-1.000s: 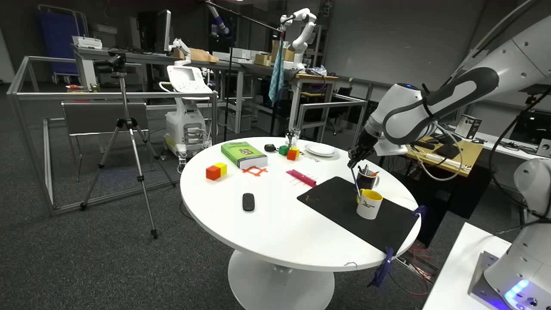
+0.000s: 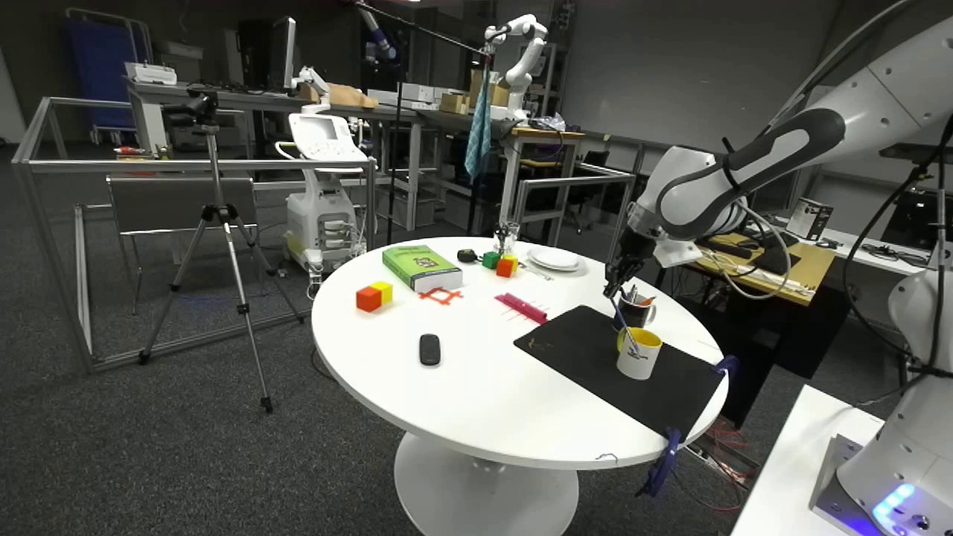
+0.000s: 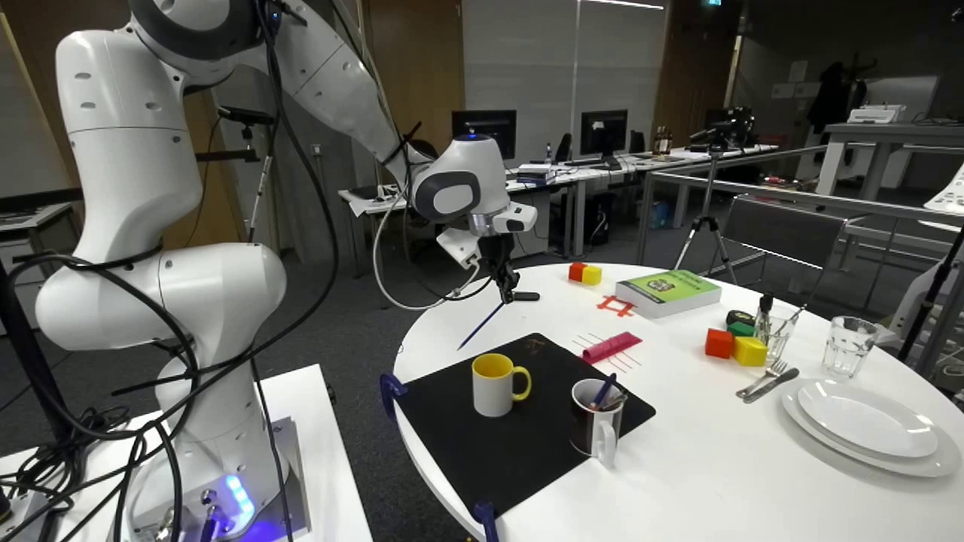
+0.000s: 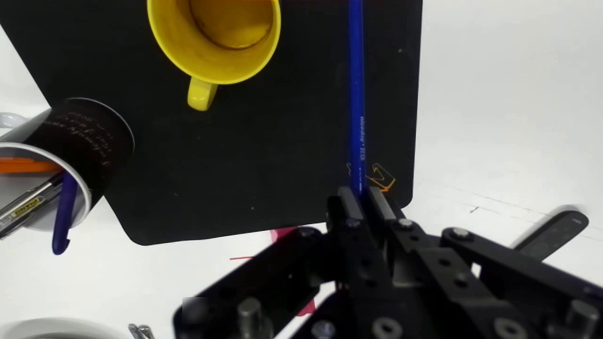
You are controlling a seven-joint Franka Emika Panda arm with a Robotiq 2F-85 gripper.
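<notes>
Shut on one end of a blue pencil [image 4: 356,84], my gripper holds it above the table, and its free end slants downward in exterior view 2. A white mug with a yellow inside [image 3: 492,390] stands upright on the black mat [image 3: 542,461]. In the wrist view the pencil passes beside this yellow mug [image 4: 226,68], apart from it in the picture. A dark mug with a white inside [image 3: 583,438] holds several pens and stands at the mat's edge. My gripper [image 3: 507,298] is beyond the yellow mug in exterior view 2.
A black remote [image 2: 429,349], a pink object [image 2: 522,308], a green book [image 2: 422,268], coloured blocks [image 2: 368,299] and plates [image 2: 555,259] lie around the white table. Blue clamps [image 2: 663,464] grip its edge. The table's front left in exterior view 1 is clear.
In exterior view 1, the gripper has shifted slightly and the pencil leans more. Its lower end now overlaps the yellow mug's front in the picture. The mugs have not moved.
</notes>
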